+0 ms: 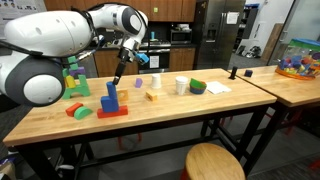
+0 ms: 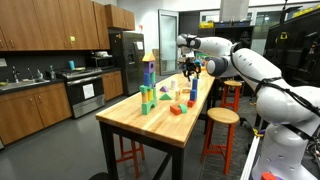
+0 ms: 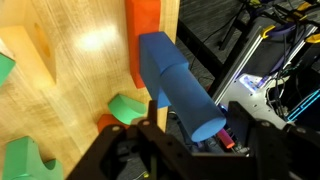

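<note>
A blue cylinder (image 3: 195,110) stands on a blue block (image 3: 158,55), which rests on a long red block (image 3: 144,20). In exterior view 1 the blue cylinder (image 1: 112,90) stands close to upright above the blue block (image 1: 109,104) and the red block (image 1: 113,113). My gripper has its dark fingers spread on either side of the cylinder's end, with gaps showing beside it. From the side, the gripper (image 1: 118,80) is just above and behind the cylinder's top. Whether a finger still touches it is hard to tell.
Green and red pieces (image 1: 82,112) lie left of the stack. A colored block tower (image 1: 75,84) stands farther left. White cups (image 1: 182,85), a green bowl (image 1: 198,87) and yellow blocks (image 1: 152,95) are to the right. The table's front right is clear.
</note>
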